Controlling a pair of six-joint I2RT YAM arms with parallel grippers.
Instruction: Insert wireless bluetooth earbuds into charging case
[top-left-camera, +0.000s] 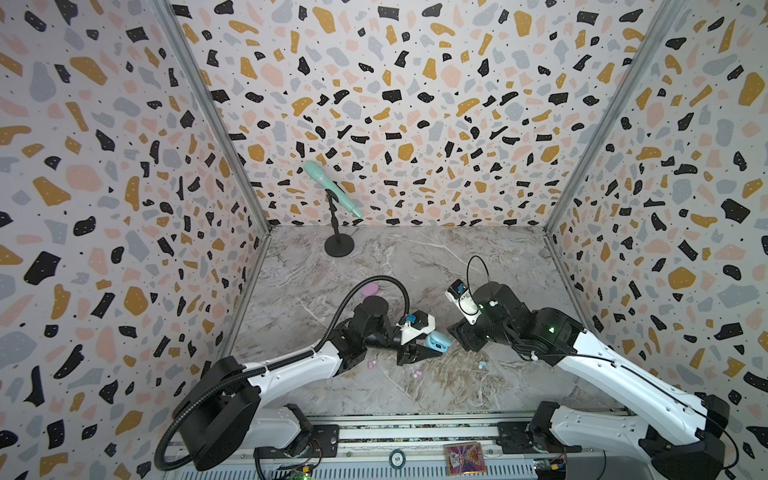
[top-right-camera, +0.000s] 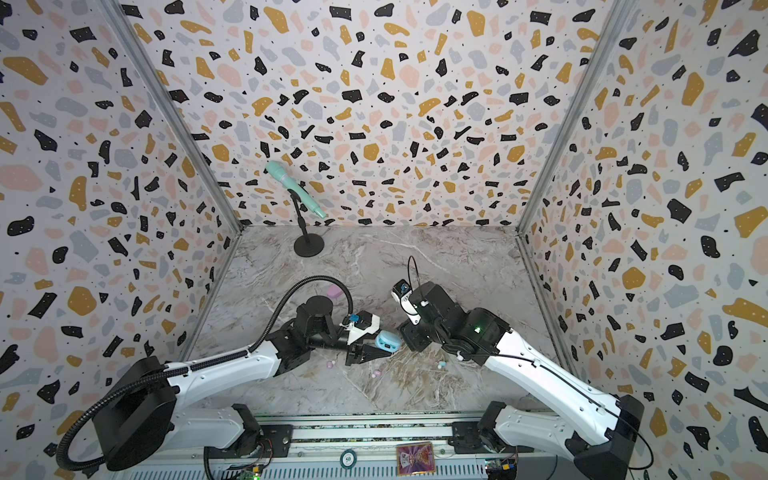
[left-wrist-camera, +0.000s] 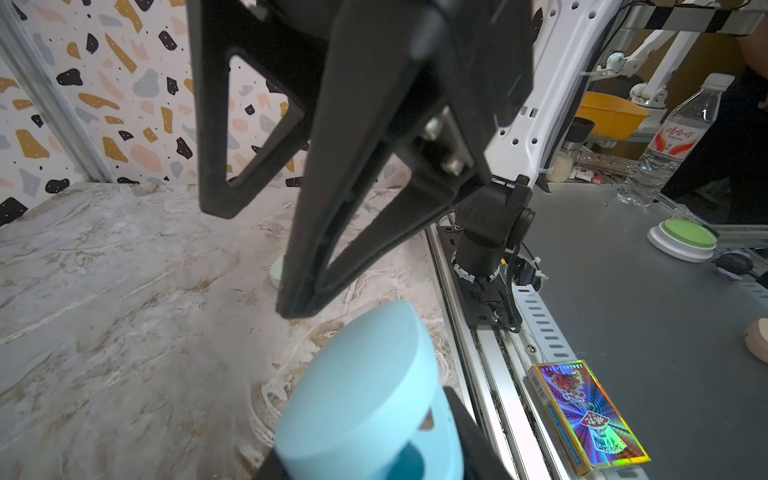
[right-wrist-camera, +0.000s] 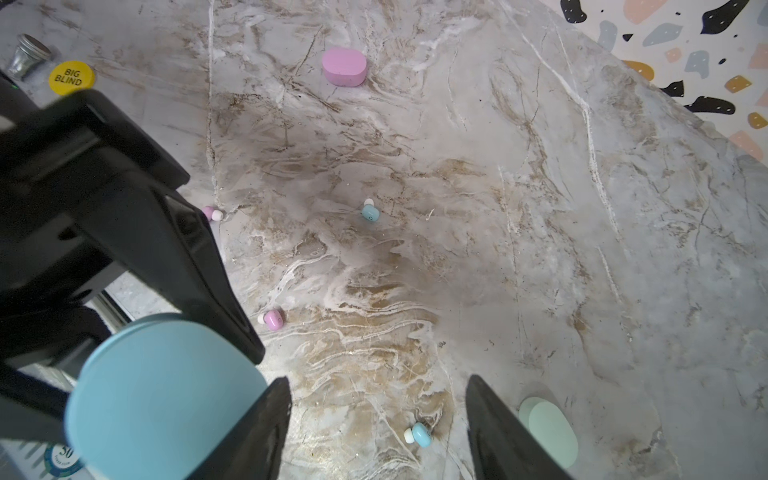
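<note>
My left gripper (top-left-camera: 424, 344) is shut on a light blue case (left-wrist-camera: 360, 384), its lid raised, with a hollow showing inside in the left wrist view. My right gripper is beside it, to the right and apart, its fingertips open with nothing seen between them. On the marble below lie small earbuds: a blue one (right-wrist-camera: 370, 213), another blue one (right-wrist-camera: 418, 434), a pink one (right-wrist-camera: 273, 318) and another pink one (right-wrist-camera: 213, 213). A pink case (right-wrist-camera: 345, 66) and a pale green case (right-wrist-camera: 549, 428) also lie there.
A mint microphone (top-left-camera: 332, 184) on a black stand (top-left-camera: 339, 245) stands at the back left. A yellow BIG BLIND disc (right-wrist-camera: 70, 77) and a colourful card box (left-wrist-camera: 589, 416) are in view. The back and right of the marble table (top-right-camera: 432, 248) are mostly clear.
</note>
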